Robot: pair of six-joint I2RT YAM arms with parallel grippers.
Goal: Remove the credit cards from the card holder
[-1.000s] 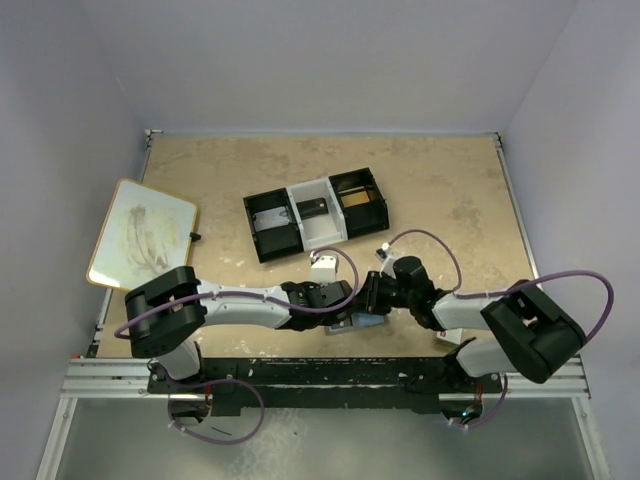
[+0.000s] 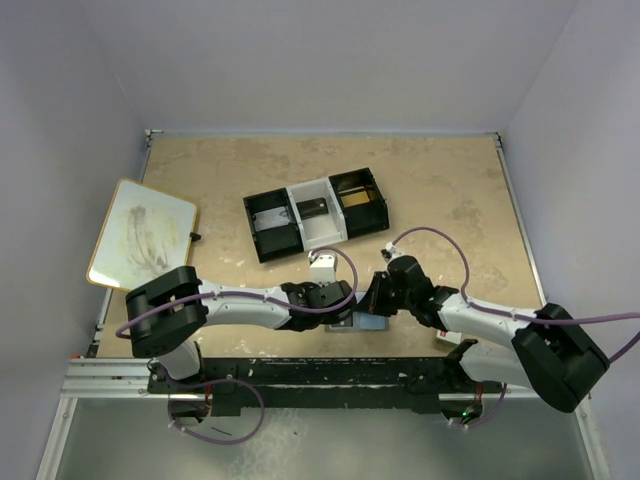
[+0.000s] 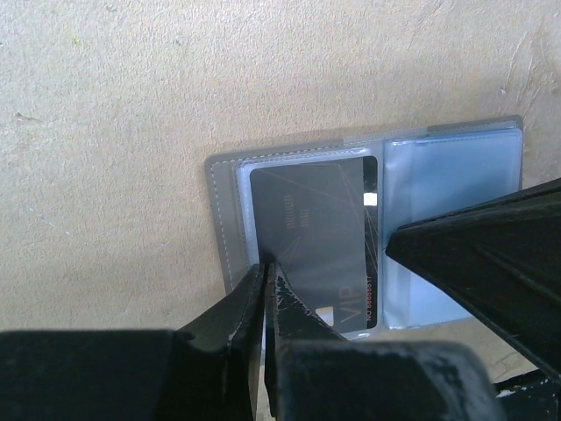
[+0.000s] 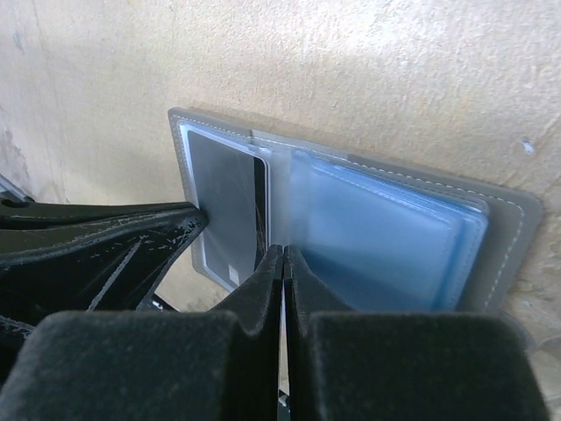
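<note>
Flat and open on the table, the clear card holder (image 3: 447,189) has a grey stitched border and a blue-tinted right half. A black VIP card (image 3: 311,224) sits in its left pocket. My left gripper is shut with its tips over that card's lower left; no card shows between them. My right gripper is shut too, its tips at the middle of the holder beside the blue pocket (image 4: 386,232), nothing seen between them. In the top view both grippers largely cover the holder (image 2: 373,322).
Behind the arms stands a tray with two black compartments and a white middle one (image 2: 326,240); small items lie inside. A whiteboard (image 2: 143,233) lies at the left, and a small white object (image 2: 448,338) at the right. Bare table surrounds the holder.
My right arm has shifted toward the table's front, and its gripper sits slightly differently over the holder, whose blue half has straightened. The fingers of my right gripper closed at the blue pocket's inner edge but caught nothing of it. The left arm looks unchanged.
</note>
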